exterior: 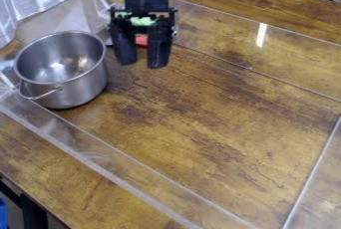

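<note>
A steel pot (64,69) stands at the left of the wooden table. The black gripper (142,52) hangs at the upper middle, just right of and above the pot's rim, with its two dark fingers apart and nothing visible between them. Behind it, partly hidden, are a green item (131,21) and a red item (146,40).
The wooden table (226,123) is clear across the middle and right. Clear panels edge the surface at the lower left and right. A pale, brick-patterned wall (38,4) lines the back left.
</note>
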